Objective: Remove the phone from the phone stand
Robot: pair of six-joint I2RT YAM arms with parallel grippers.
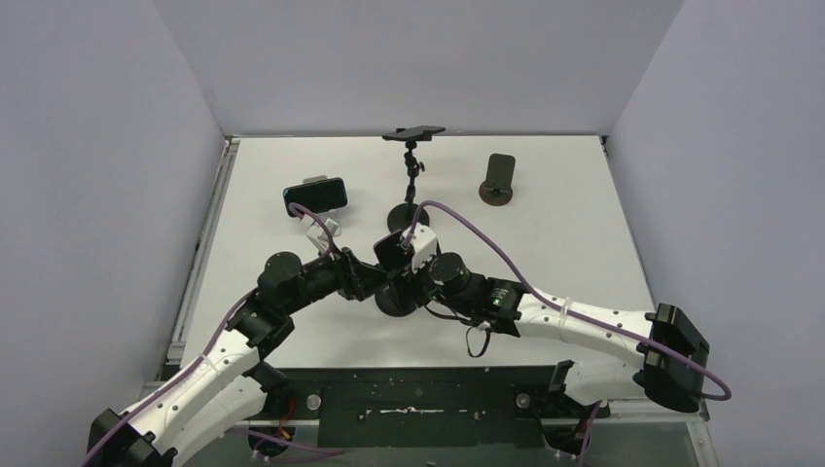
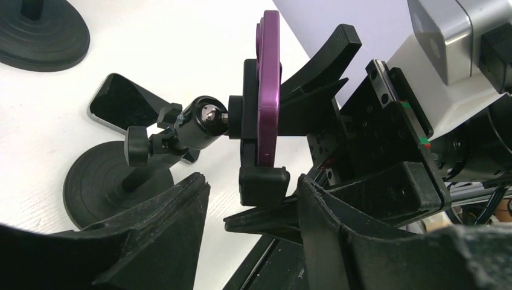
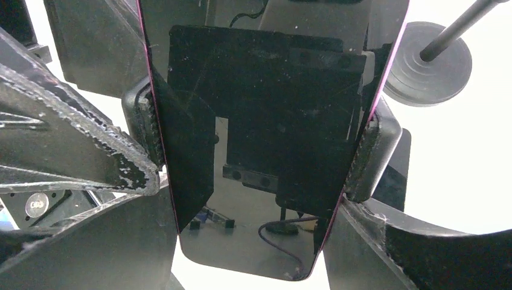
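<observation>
A purple-edged phone (image 2: 269,90) with a dark screen (image 3: 265,121) is held in the black clamp (image 2: 264,187) of a phone stand, whose round base (image 1: 391,304) is at the table's front middle. My left gripper stands open, its fingertips on either side of the clamp's near jaw; contact is not clear. My right gripper has its fingers (image 3: 392,241) along the phone's two long edges, below the clamp arms. Whether they press on it I cannot tell. One left-gripper finger (image 3: 78,133) points at the clamp's left arm in the right wrist view.
A taller stand (image 1: 411,180) rises close behind. Further off are a phone on a holder (image 1: 316,197) at the left and a small stand (image 1: 498,178) at the right. Another dark phone (image 2: 130,103) appears by the base. The table's right side is clear except for the small stand.
</observation>
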